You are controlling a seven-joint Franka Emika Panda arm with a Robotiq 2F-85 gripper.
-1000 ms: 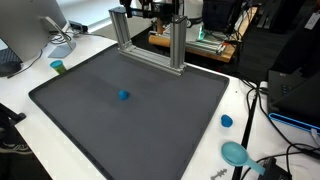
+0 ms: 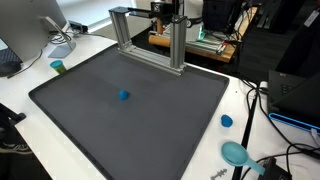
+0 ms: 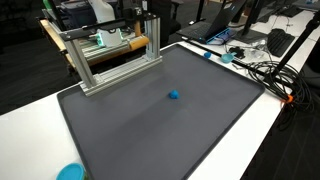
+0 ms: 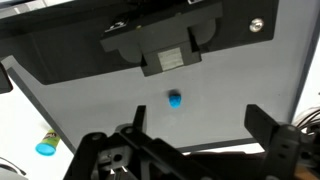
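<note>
A small blue object lies on the dark grey mat; exterior view 2 also has this blue object, well inside the mat's edges. In the wrist view, the blue object is below and between the widely spread fingers, apart from both. My gripper is open and holds nothing. Its dark fingers show at the lower part of that view. The exterior views do not show its fingertips clearly.
A metal frame stands at one mat edge; its dark bar crosses the wrist view. Beside the mat are a green-and-blue cup, a blue disc and a teal round dish. Most of the mat is clear.
At the top of exterior view 1, the dark arm parts near the metal frame have shifted slightly. The blue object and the things beside the mat stay put.
</note>
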